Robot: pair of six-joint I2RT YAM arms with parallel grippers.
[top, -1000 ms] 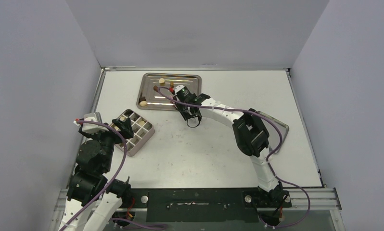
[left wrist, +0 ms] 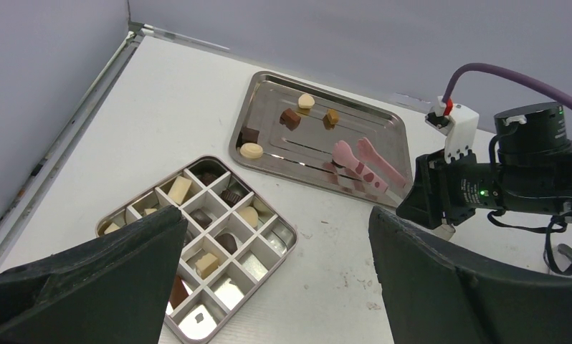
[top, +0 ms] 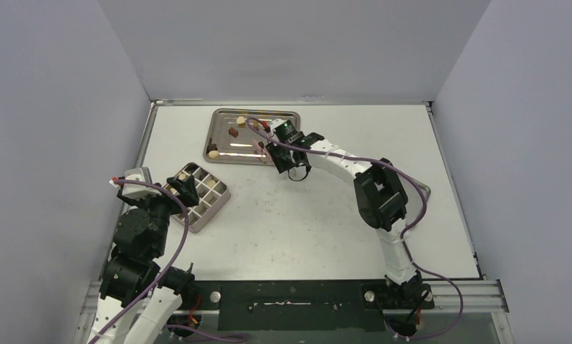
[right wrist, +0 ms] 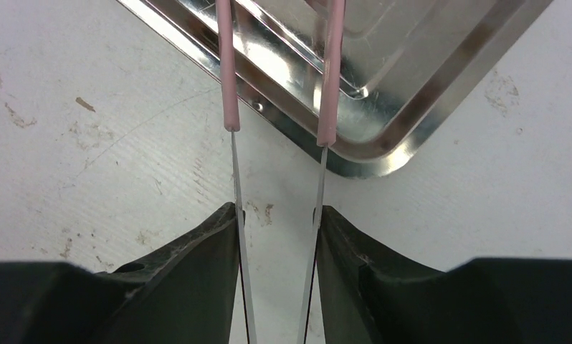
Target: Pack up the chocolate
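A steel tray at the back holds several chocolates, among them a brown square, a cream round and a small tan piece. My right gripper, holding pink-tipped tongs between its black fingers, hangs over the tray's near right part, part open. The compartment box at the left has chocolates in several cells and some empty cells at its right and front. My left gripper stands open above the left side of the box, nothing between its fingers.
Another tray lies at the right, partly behind the right arm. The middle and front of the white table are clear. Walls bound the table at left, back and right.
The right gripper and wrist have shifted right and slightly toward the back over the tray, after a small move back. The left arm has not moved.
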